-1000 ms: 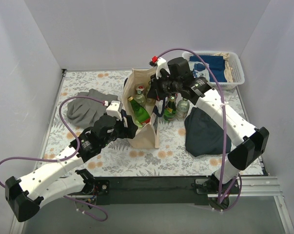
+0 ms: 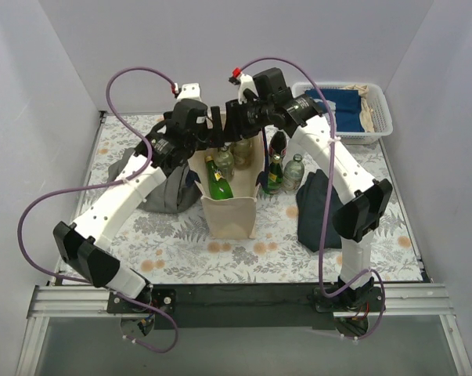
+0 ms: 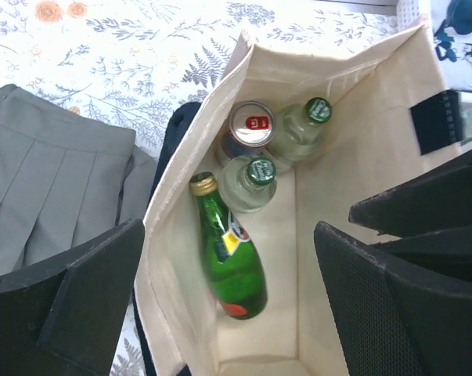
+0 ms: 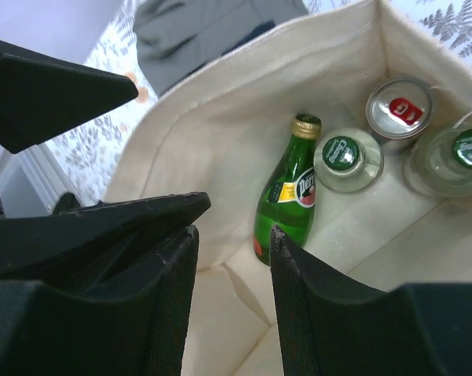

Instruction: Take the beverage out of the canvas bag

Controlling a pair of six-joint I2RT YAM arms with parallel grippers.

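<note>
The canvas bag (image 2: 229, 221) stands open at the table's middle. Inside it, a green bottle (image 3: 232, 262) leans against one side wall, near two clear bottles with green caps (image 3: 250, 186) (image 3: 300, 129) and a can (image 3: 251, 125). Over the bag's far part, my left gripper is partly open, its fingers apart with nothing held. Close beside it, my right gripper stands partly open, only a gap between its fingertips. The bag's far rim is mostly hidden by both grippers in the top view.
Outside the bag on its right stand a green bottle (image 2: 273, 177), a clear bottle (image 2: 293, 173) and a dark item (image 2: 278, 143). A white basket (image 2: 383, 119) holds cloths at the back right. Grey cloth (image 2: 167, 193) lies left, dark cloth (image 2: 312, 215) right. The front table strip is clear.
My left gripper has moved from the bag's near left side to above its far part. The right gripper has shifted back and left, close to it. The green bottle in the bag lies straighter, its base slightly more left.
</note>
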